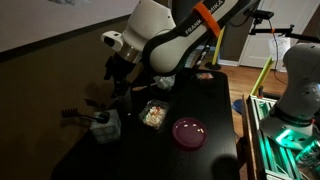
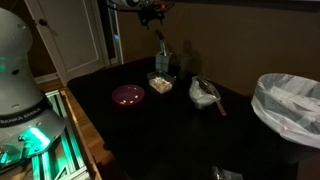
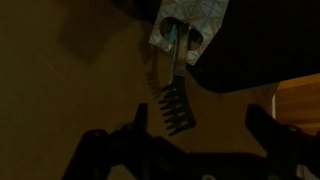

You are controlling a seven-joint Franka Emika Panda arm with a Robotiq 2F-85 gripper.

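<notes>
In the wrist view my gripper is open, its two dark fingers wide apart at the lower left and right. A black comb-ended utensil [image 3: 178, 108] shows in the space between them, with no finger touching it in this view. Its handle runs up into a patterned holder [image 3: 194, 12]. In exterior view 2 the holder [image 2: 166, 64] stands at the far side of the black table, the utensil [image 2: 161, 42] sticking up. My gripper [image 2: 152, 18] is above it there.
A clear container of food pieces [image 1: 154, 114] and a maroon plate with small bits [image 1: 190, 133] lie near the holder [image 1: 105, 127]. A whitish bag [image 2: 204, 94] and a white-lined bin [image 2: 288, 108] are to the right in exterior view 2. The near tabletop [image 2: 150, 130] is clear.
</notes>
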